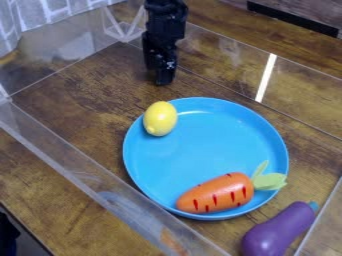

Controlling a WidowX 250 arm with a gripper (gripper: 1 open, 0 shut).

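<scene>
My black gripper [162, 66] hangs at the top centre, low over the wooden board at the back of the clear-walled enclosure; its fingers are too dark and small to tell open from shut. In front of it is a blue plate [201, 165] with a yellow lemon [160, 118] on its back-left part and an orange carrot [215, 194] with pale green leaves on its front-right part. A purple eggplant [275, 232] lies off the plate at the front right.
Clear walls [74, 175] border the area on the left and right. Bare board [74, 105] is free left of the plate, and also behind it to the right.
</scene>
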